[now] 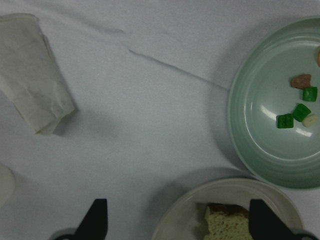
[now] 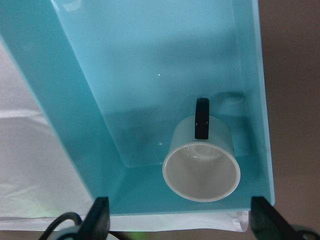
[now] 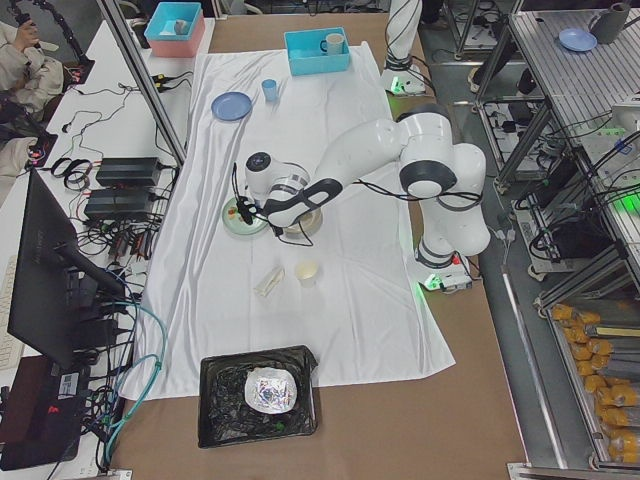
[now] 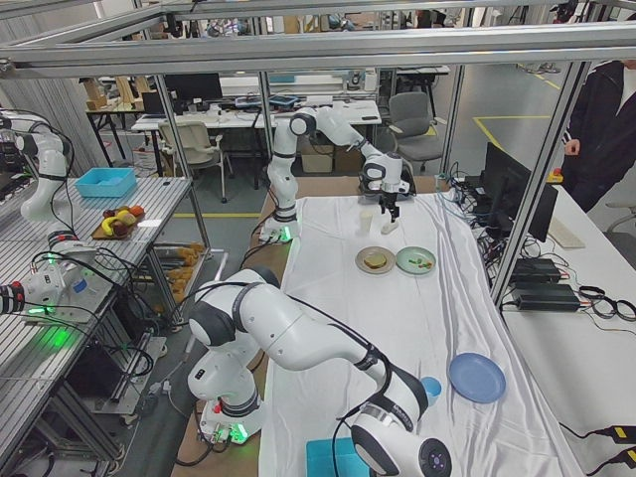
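My left gripper hangs open above a beige plate (image 1: pixel 180 220) holding a piece of cake (image 1: pixel 225 225). A green plate (image 1: pixel 245 115) with small food bits lies alongside; a folded paper (image 1: pixel 35 70) and a pale cup (image 1: pixel 4 185) are nearby. My right gripper is open above the rim of a blue bin (image 2: pixel 150 60), inside which a white mug (image 2: pixel 200 170) with a black handle stands upright.
A blue plate (image 4: pixel 477 376) and blue cup (image 4: pixel 431 388) sit on the white cloth (image 3: pixel 330 320). A black lined tray (image 3: pixel 220 420) with a foil item stands at the cloth's near edge.
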